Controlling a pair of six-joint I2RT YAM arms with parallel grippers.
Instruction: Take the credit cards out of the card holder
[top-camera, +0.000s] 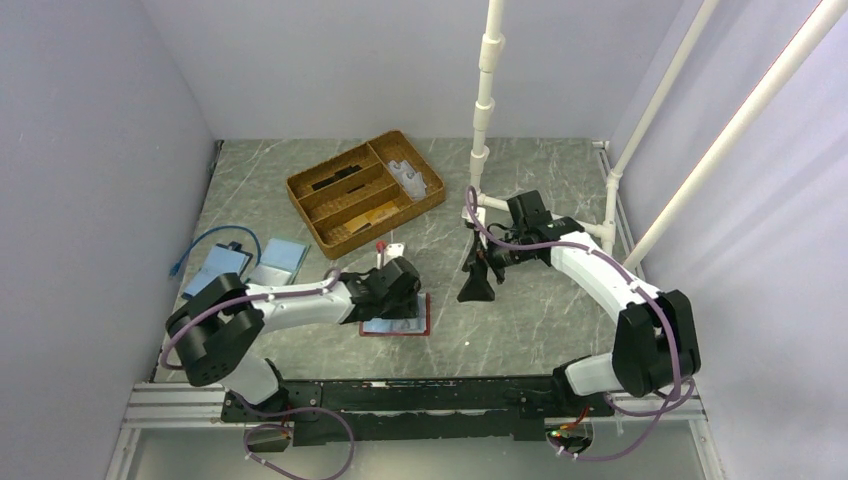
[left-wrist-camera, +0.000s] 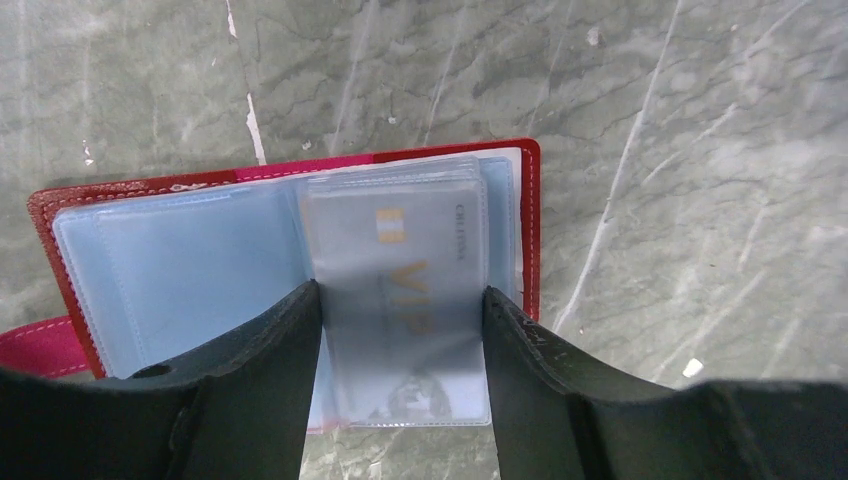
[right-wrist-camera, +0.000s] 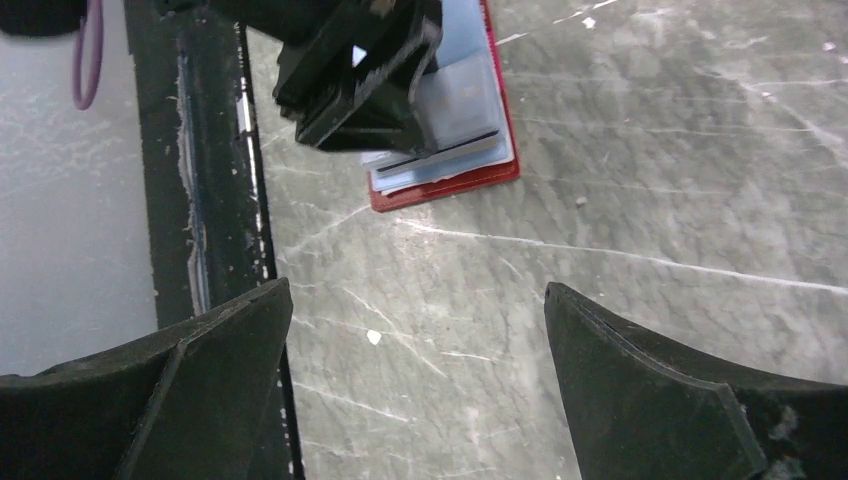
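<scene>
The open card holder (left-wrist-camera: 170, 270), red-edged with pale blue inside, lies flat near the table's front, largely under my left arm in the top view. A translucent card marked VIP (left-wrist-camera: 395, 370) is in its right half. My left gripper is over that half, its fingertips at either side of the card; whether they grip it I cannot tell. In the right wrist view the holder (right-wrist-camera: 445, 188) shows beyond the left gripper. My right gripper stands open and empty over bare table, right of the holder.
A wicker divided tray (top-camera: 365, 195) sits at the back. Blue pads (top-camera: 280, 260) and a blue strap lie at left. White pipes (top-camera: 650, 230) stand at back and right. The table between holder and right edge is clear.
</scene>
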